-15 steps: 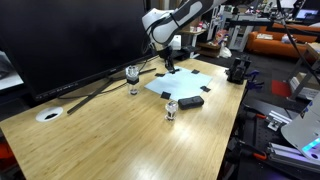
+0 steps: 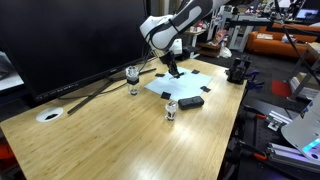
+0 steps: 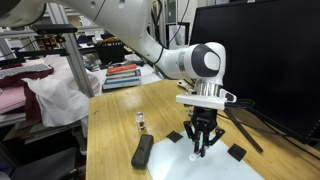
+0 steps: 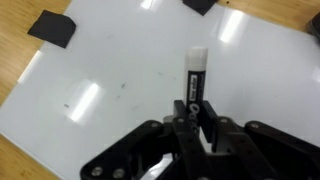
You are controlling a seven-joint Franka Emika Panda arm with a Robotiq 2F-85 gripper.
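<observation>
My gripper is shut on a marker [image 4: 196, 75], which has a dark body and a pale end that points away from the fingers in the wrist view. Below it lies a white board [image 4: 120, 75] with faint dark specks and black squares at its corners. In exterior view 2 the gripper [image 3: 198, 145] hangs low over this board [image 3: 215, 170]. Exterior view 1 shows the gripper [image 2: 175, 70] above the board's far part. Whether the marker touches the board cannot be told.
A black oblong object [image 2: 188, 103] lies at the board's near edge. One cup-like item [image 2: 171, 110] stands in front of it, and another [image 2: 132, 80] stands to the left. A large dark screen [image 2: 80, 45] lines the back. The table's left part is otherwise clear.
The white arm has shifted a little in exterior view 1, staying over the board. The objects on the table have not moved.
</observation>
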